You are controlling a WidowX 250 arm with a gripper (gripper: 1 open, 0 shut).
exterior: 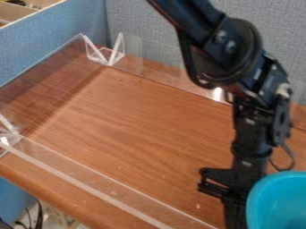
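Observation:
My black gripper (227, 192) hangs low at the right side of the wooden surface, just left of and partly behind a teal bowl (280, 206) at the bottom right corner. Its fingertips are partly hidden by the bowl's edge and are too dark to make out clearly, so I cannot tell whether anything is between them.
Clear acrylic strips with white corner brackets (106, 54) border the wooden surface (131, 125). Grey and blue panels stand behind and at the left. The middle and left of the surface are empty.

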